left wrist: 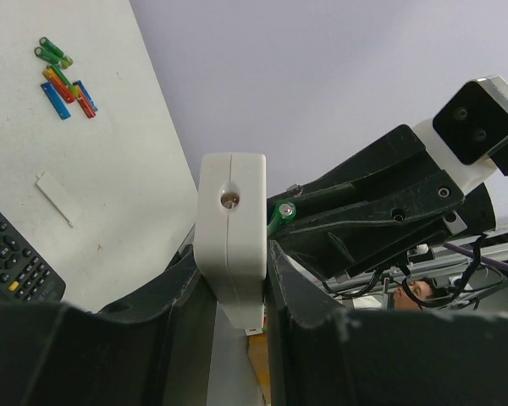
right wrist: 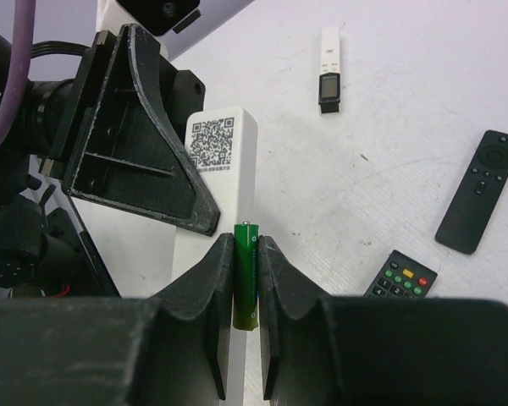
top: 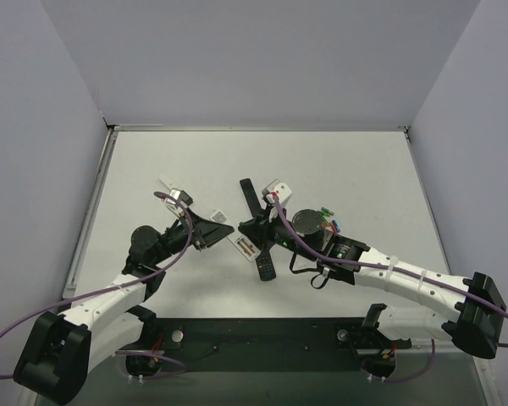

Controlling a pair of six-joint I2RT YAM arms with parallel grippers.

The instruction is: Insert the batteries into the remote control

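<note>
My left gripper [top: 212,237] is shut on a white remote control [left wrist: 230,228], held above the table; in the top view its open battery compartment [top: 244,245] shows. Beside it my right gripper [top: 254,227] is shut on a green battery [right wrist: 245,275], held upright in the right wrist view. The left wrist view shows that battery [left wrist: 281,218] just behind the white remote. Loose green, red and blue batteries lie on the table to the right.
Black remotes [right wrist: 478,190] [right wrist: 400,279] lie on the table beneath and beyond the grippers. A small white-and-black device [right wrist: 329,68] lies at the back left. The back of the table is mostly clear.
</note>
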